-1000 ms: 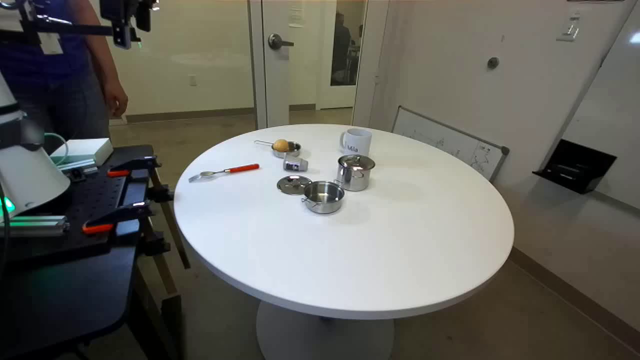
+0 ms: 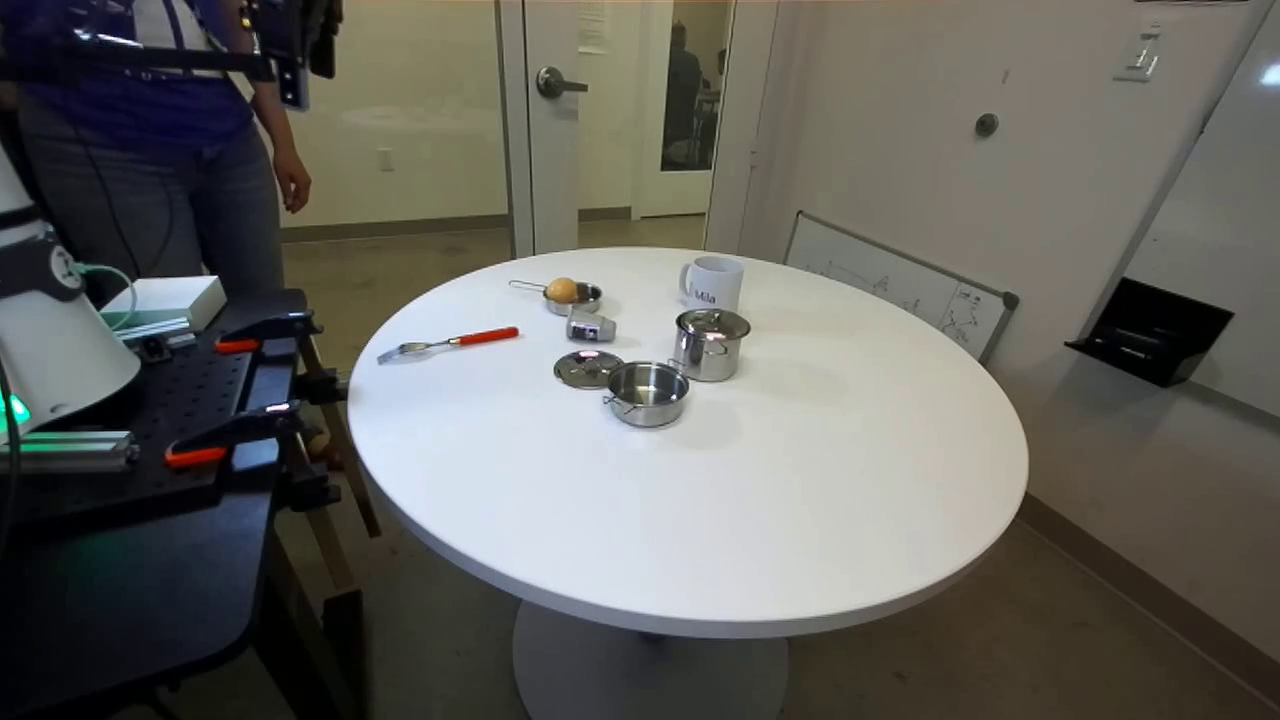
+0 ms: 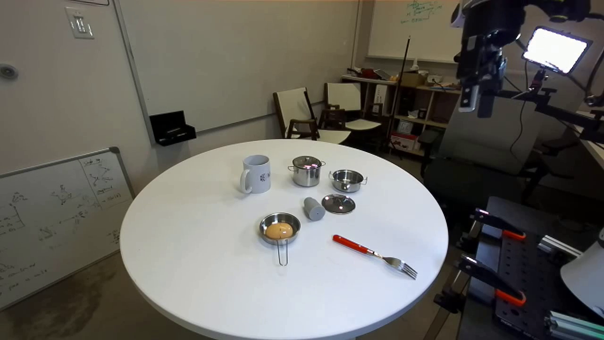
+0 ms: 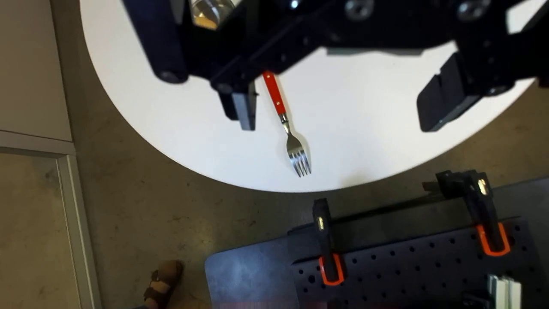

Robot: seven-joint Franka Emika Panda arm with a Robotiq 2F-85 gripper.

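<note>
My gripper hangs high above the table's near side, its fingers wide apart and nothing between them. Below it in the wrist view lies a fork (image 4: 283, 118) with a red handle, tines toward the table edge. A small steel pan (image 3: 280, 218) with a wire handle holds a brown egg-like item (image 3: 279, 230). Beside the pan a grey cylinder (image 3: 314, 209) rests on its side, close to a loose round lid (image 3: 338, 204). An open shallow pot (image 2: 648, 396) stands by a taller lidded pot (image 2: 710, 348). A white mug (image 2: 713, 283) is upright at the back.
Much of the round white table (image 2: 816, 504) is bare toward exterior view 1. Two orange-tipped clamps (image 4: 330, 268) grip the edge of the black robot bench. A person (image 2: 144, 168) stands behind the arm.
In exterior view 1 my gripper has moved to the right and a little lower in the picture. The person has also shifted right. The objects on the table have not moved.
</note>
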